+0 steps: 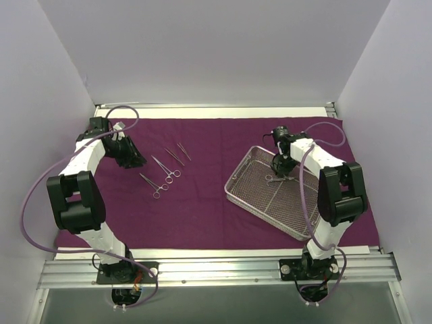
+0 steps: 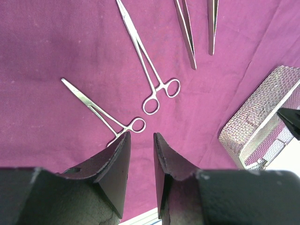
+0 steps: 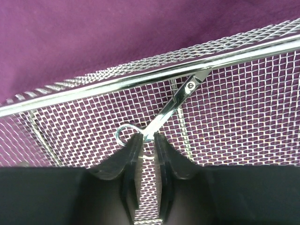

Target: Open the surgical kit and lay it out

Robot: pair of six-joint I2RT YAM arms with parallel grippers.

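In the right half of the cloth stands a wire mesh tray (image 1: pixel 270 209). A pair of scissors (image 3: pixel 164 112) lies slantwise inside it, blade tip close to the tray's rim. My right gripper is over the scissors' handle end, its fingers a little apart, the shank showing between the tips; whether they press on it is unclear. On the cloth at left are two ring-handled clamps, the longer one (image 2: pixel 140 49) and the shorter one (image 2: pixel 96 107), plus two tweezers (image 2: pixel 186 33). Near them my left gripper stands open and empty.
A purple cloth (image 1: pixel 182 216) covers the table. Its middle, between the laid-out instruments and the tray, is free, as is the front left. A purple cable (image 1: pixel 302 196) hangs along the right arm across the tray.
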